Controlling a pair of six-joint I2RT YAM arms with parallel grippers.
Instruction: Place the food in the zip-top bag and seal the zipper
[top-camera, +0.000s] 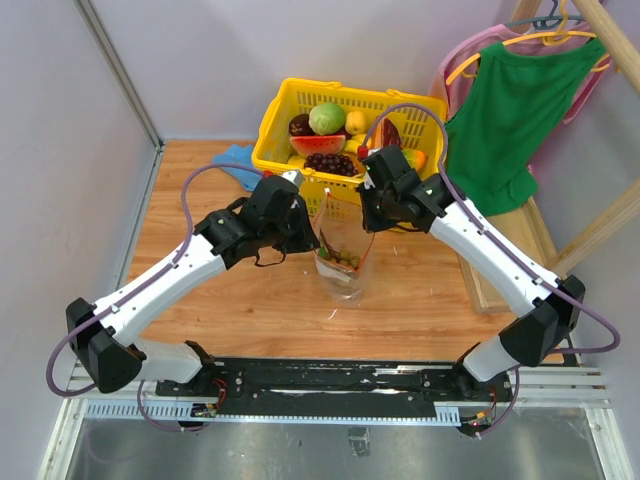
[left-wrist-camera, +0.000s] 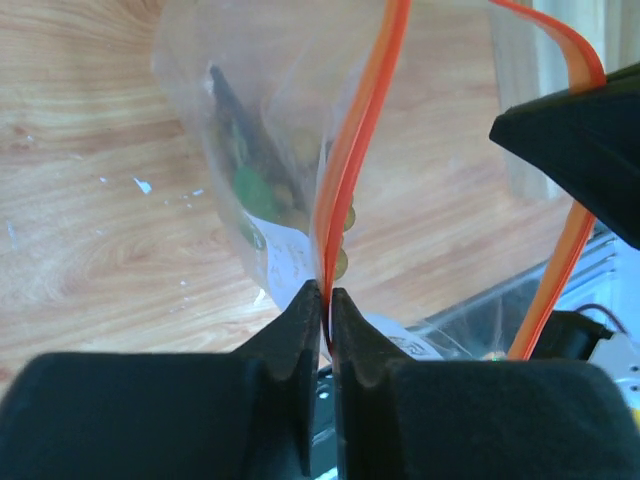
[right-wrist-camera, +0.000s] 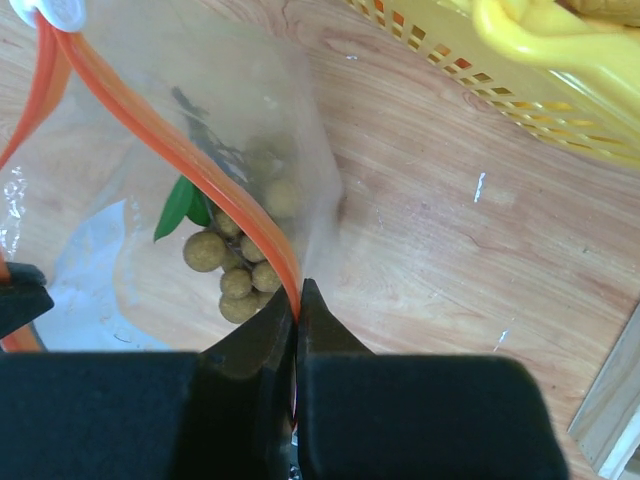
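A clear zip top bag (top-camera: 345, 272) hangs upright between my two grippers, its orange-edged mouth spread open. Inside, near the bottom, lie several round brown fruits (right-wrist-camera: 237, 285) with a green leaf (right-wrist-camera: 174, 207). My left gripper is at one side of the orange rim (left-wrist-camera: 350, 150), which runs between its slightly parted fingertips. On the opposite side, my right gripper pinches the rim (right-wrist-camera: 215, 185). A white zipper slider (right-wrist-camera: 62, 12) sits at a corner of the mouth in the right wrist view.
Behind the bag stands a yellow basket (top-camera: 283, 166) full of produce, close to both grippers. A blue cloth (top-camera: 238, 165) lies left of it. Green clothing (top-camera: 515, 120) hangs at the right over a wooden frame (top-camera: 483, 290). Table in front is clear.
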